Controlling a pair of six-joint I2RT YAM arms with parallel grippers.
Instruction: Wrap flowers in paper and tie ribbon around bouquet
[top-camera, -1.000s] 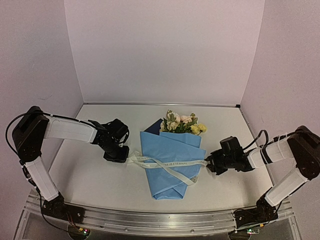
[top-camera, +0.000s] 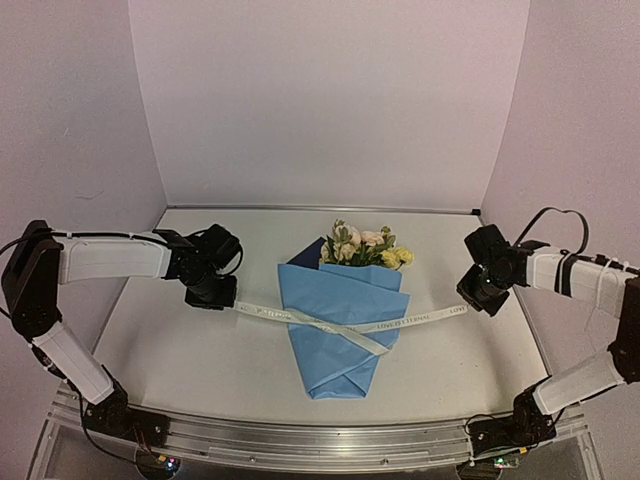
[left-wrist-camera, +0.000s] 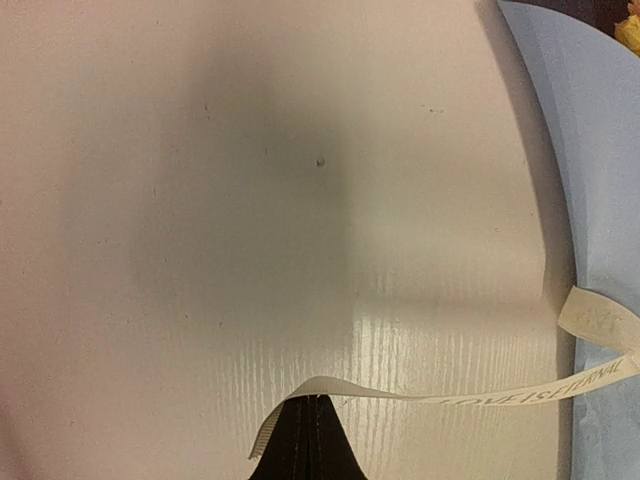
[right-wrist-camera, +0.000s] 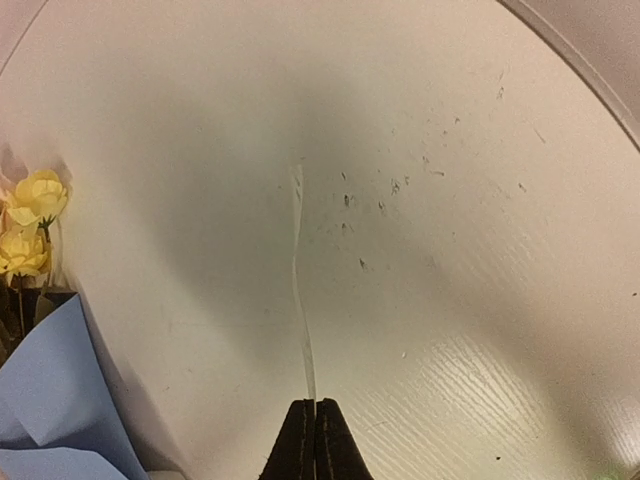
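Observation:
The bouquet lies mid-table, its pale pink and yellow flowers (top-camera: 365, 245) at the far end of the blue wrapping paper (top-camera: 335, 290). A cream ribbon (top-camera: 405, 323) printed "LOVE IS ETERNAL" runs across the paper, with strands crossing over its front. At the left, my left gripper is shut on the ribbon, a short end hanging beside its fingertips. To the right of the bouquet, my right gripper is shut on the ribbon too, which shows there as a narrow strip beyond the fingertips. Whether a knot lies under the crossing strands is hard to tell.
Bare white tabletop (top-camera: 180, 360) surrounds the bouquet on both sides. A metal rail (top-camera: 320, 440) borders the front edge, and pale walls close the back and sides.
Both grippers have moved outward, the left one leftward, the right one rightward and toward the back. The ribbon between them is straighter and longer to each side; the paper has shifted slightly.

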